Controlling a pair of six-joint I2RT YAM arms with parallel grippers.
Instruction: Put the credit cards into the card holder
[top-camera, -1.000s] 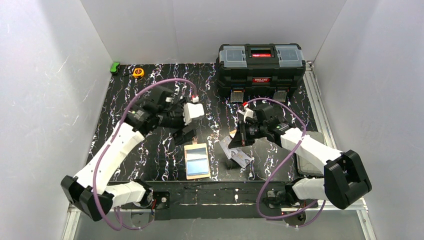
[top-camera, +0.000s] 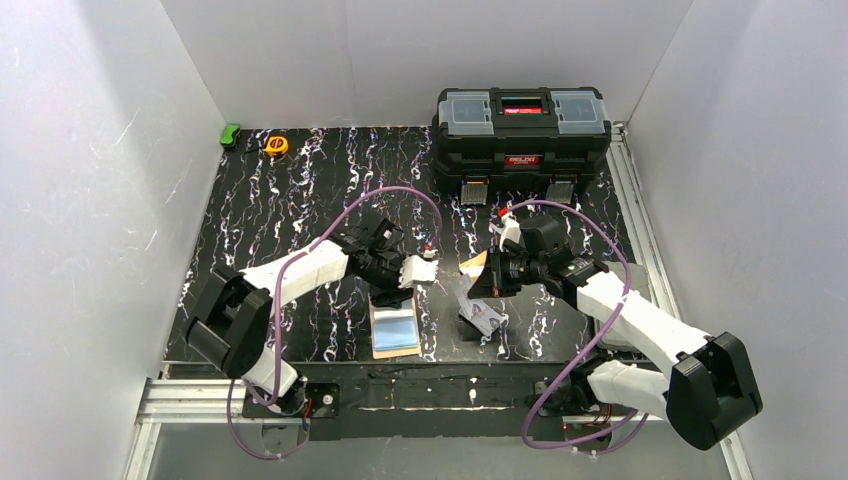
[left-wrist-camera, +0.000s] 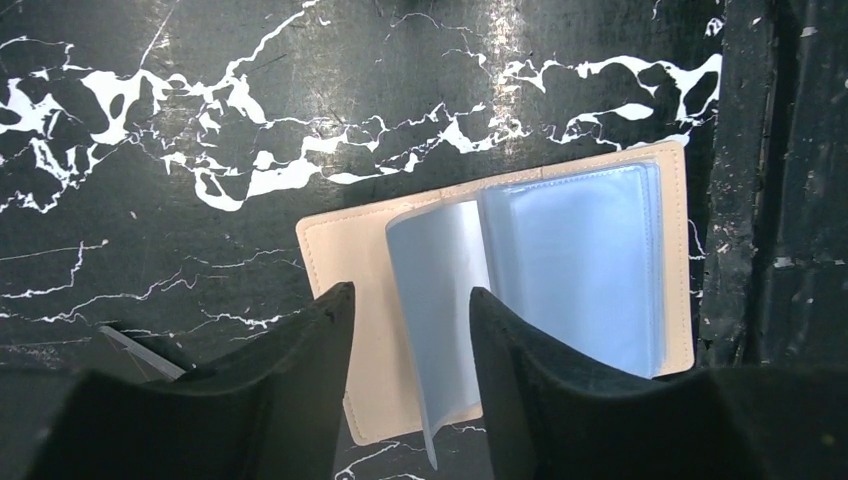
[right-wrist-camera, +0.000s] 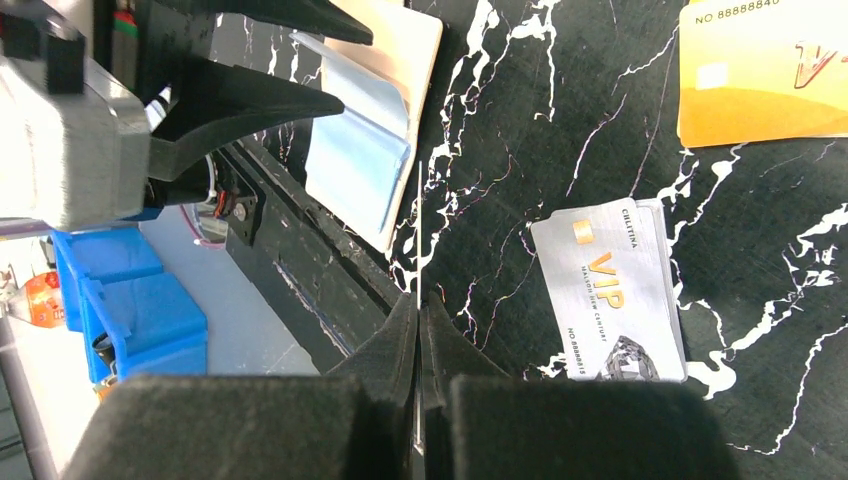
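The card holder (left-wrist-camera: 365, 240) lies spread on the table, tan outside and light blue inside, with one blue flap (left-wrist-camera: 440, 290) raised. My left gripper is partly open over it, the flap's upright edge showing between its fingers, apparently not clamped. My right gripper is shut on a thin card (right-wrist-camera: 420, 215), seen edge-on in the right wrist view and as a silvery sheet in the top view. Below it on the table lies a small stack of silver VIP cards (right-wrist-camera: 610, 285). Gold cards (right-wrist-camera: 765, 85) lie farther back.
A black toolbox (top-camera: 522, 140) stands at the back right. An orange tape measure (top-camera: 276, 146) and a green object (top-camera: 230, 135) sit at the back left. Between holder and silver cards runs a narrow strip of bare table; the two grippers are close together.
The left arm has come down and toward the front, so its gripper now sits over the holder's flap. My right gripper has shifted slightly right with its card.
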